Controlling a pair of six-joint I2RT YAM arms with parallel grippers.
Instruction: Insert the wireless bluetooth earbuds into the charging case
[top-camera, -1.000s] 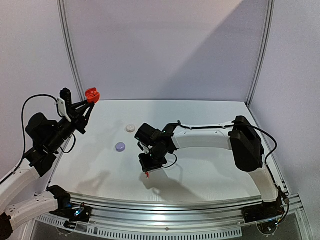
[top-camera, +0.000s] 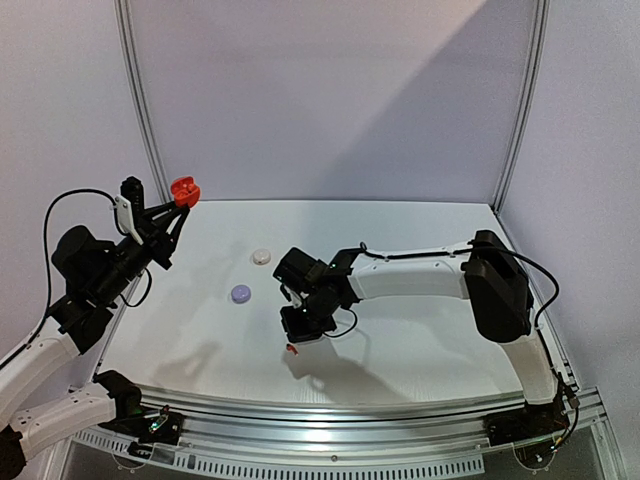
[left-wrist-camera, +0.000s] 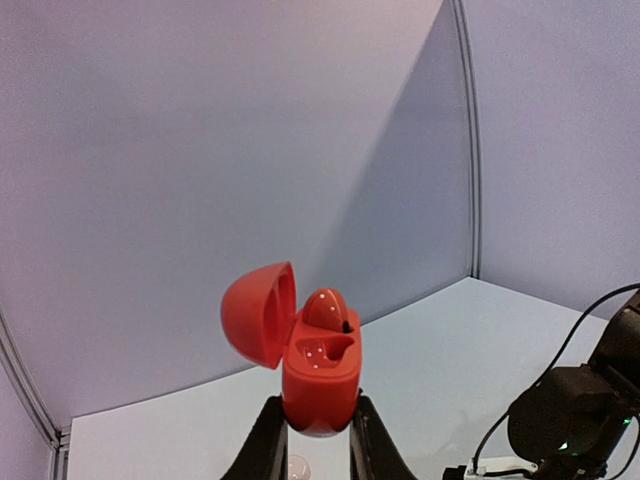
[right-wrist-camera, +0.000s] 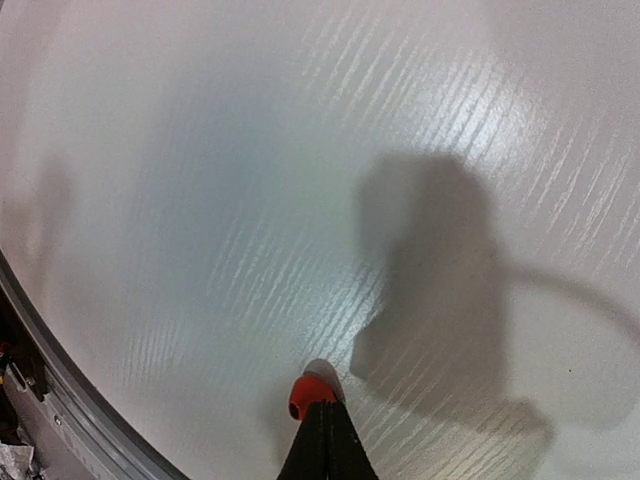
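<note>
My left gripper is raised at the left, shut on the red charging case (left-wrist-camera: 320, 375), whose lid (left-wrist-camera: 250, 315) is open; a red earbud (left-wrist-camera: 325, 308) sits in one well and the other well looks empty. In the right wrist view a small red earbud (right-wrist-camera: 308, 392) lies on the white table at the fingertips of my right gripper, which is shut; it does not grip the earbud, which appears just beyond the tips.
A lilac disc (top-camera: 240, 294) and a pale disc (top-camera: 261, 257) lie left of the right gripper. The table (top-camera: 420, 340) is otherwise mostly clear, bounded by a metal rail at the front and walls at back and sides.
My right gripper has shifted slightly about the small red earbud, which appears turned or nudged a little to the left. Its fingers closed without catching the earbud, which is still lying on the white table just beyond their tips. The left arm and case have not moved.
</note>
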